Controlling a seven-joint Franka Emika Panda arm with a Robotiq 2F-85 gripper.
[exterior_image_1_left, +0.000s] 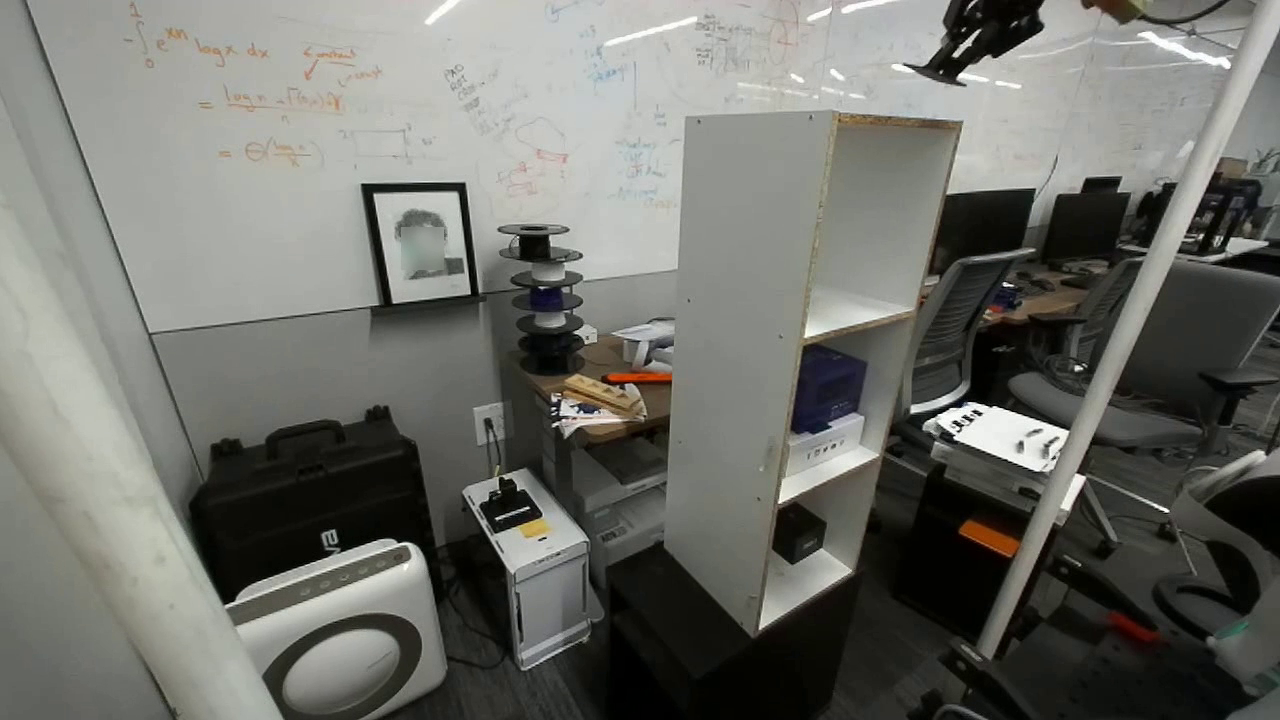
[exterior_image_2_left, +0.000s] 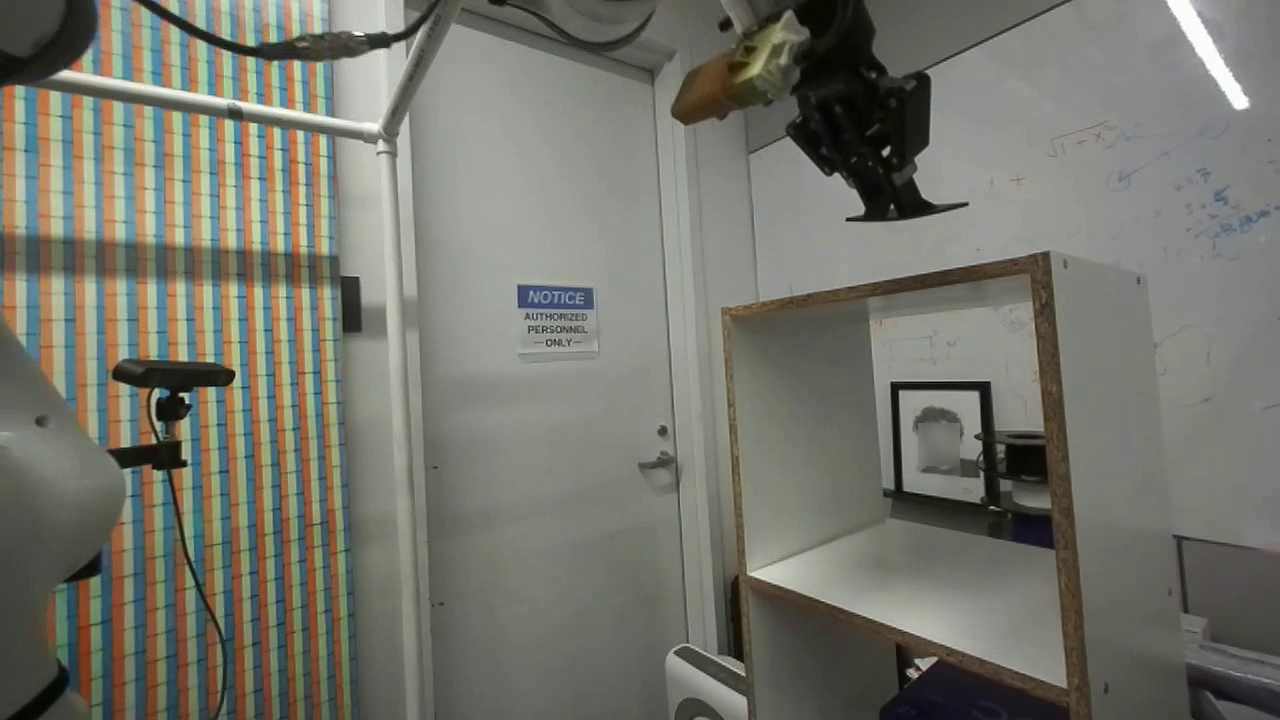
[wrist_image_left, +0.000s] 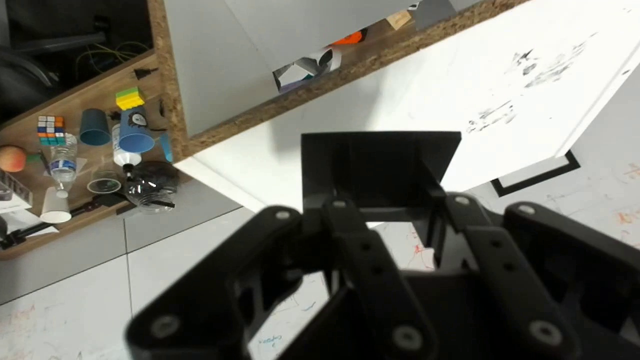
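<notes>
High over the white shelf unit (exterior_image_1_left: 750, 360), my gripper (exterior_image_1_left: 956, 58) points downward, clear of its top. It is shut on a black piece (exterior_image_2_left: 936, 212) with a thin flat plate at its lower end. In exterior view 2 the gripper (exterior_image_2_left: 885, 190) hangs above the front top edge of the shelf. Across the fingertips in the wrist view spans the black piece (wrist_image_left: 384, 147), wide and flat; the gripper hides part of it. The shelf's upper compartment (exterior_image_2_left: 912, 576) is empty.
A purple box (exterior_image_1_left: 828, 386) on a white box (exterior_image_1_left: 824, 444) fills the middle compartment; a black box (exterior_image_1_left: 798, 532) is in the lowest. Several items, including a Rubik's cube (wrist_image_left: 51, 130), lie on a wooden desk. A white pole (exterior_image_1_left: 1134, 324) stands on the right.
</notes>
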